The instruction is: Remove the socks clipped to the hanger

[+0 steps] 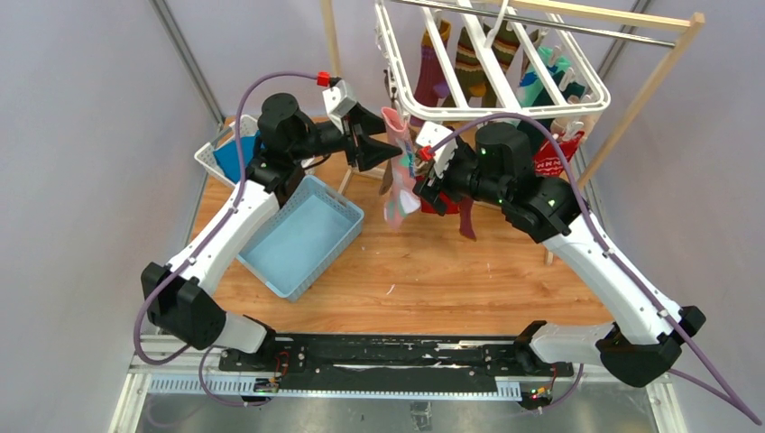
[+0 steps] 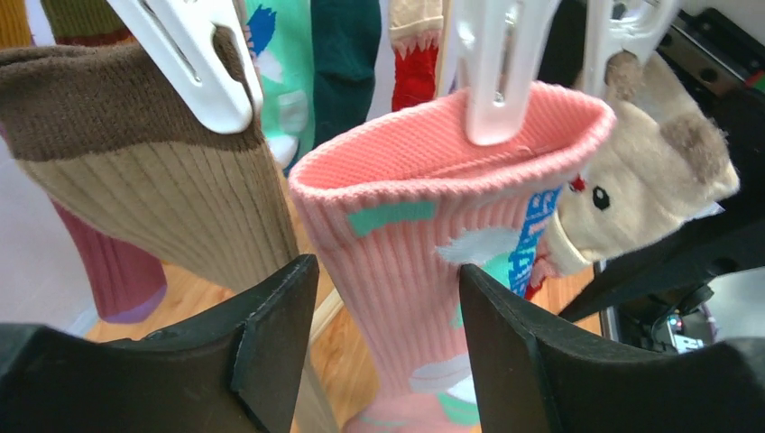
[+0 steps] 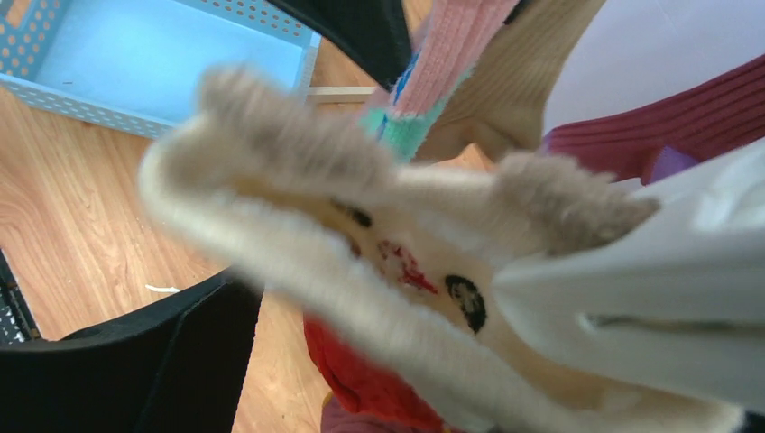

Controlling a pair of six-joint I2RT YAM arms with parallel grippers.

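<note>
A white hanger point(image 1: 487, 110) with clips holds socks. A pink sock point(image 2: 406, 271) hangs from a clip, directly in front of my left gripper; its fingers are apart, with the sock at or just beyond their tips. In the top view my left gripper point(image 1: 386, 150) is beside that sock. A beige plush animal sock point(image 3: 379, 262) fills much of the right wrist view, close to my right gripper point(image 1: 428, 194); whether the gripper is open or shut is largely hidden there. A brown sock point(image 2: 162, 180) and red sock point(image 3: 361, 370) hang nearby.
A blue basket point(image 1: 298, 244) stands at left, with a white basket point(image 1: 207, 158) behind it. A wooden frame point(image 1: 659, 72) carries the hanger. The front middle of the wooden board point(image 1: 433, 298) is clear.
</note>
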